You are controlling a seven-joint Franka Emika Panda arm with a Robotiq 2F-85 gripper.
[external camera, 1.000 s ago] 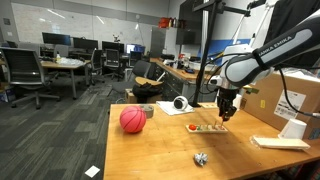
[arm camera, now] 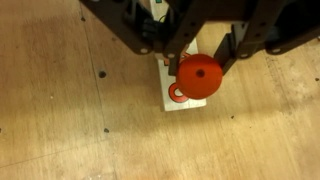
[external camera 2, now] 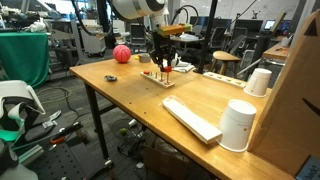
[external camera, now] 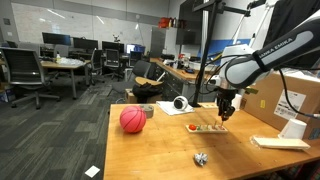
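Note:
A round orange-red piece [arm camera: 200, 76] with a dark hole in its middle sits between the fingers of my gripper in the wrist view, and the fingers are shut on it. Below it lies a pale narrow board [arm camera: 187, 104] with a printed red ring, partly covered by the piece and the gripper. Exterior view 1 shows the board [external camera: 200, 128] on the wooden table with small coloured pieces on it, the gripper [external camera: 226, 113] over its right end. From the other side, the gripper [external camera 2: 166, 62] is close above the board [external camera 2: 160, 79]; any contact is unclear.
A pink-red ball [external camera: 132, 119] and a crumpled silvery object [external camera: 200, 158] rest on the table [external camera: 150, 155]. A white cup [external camera 2: 237, 124] and a long white block [external camera 2: 191, 119] stand near a cardboard box [external camera: 277, 98]. The table's front middle is largely clear.

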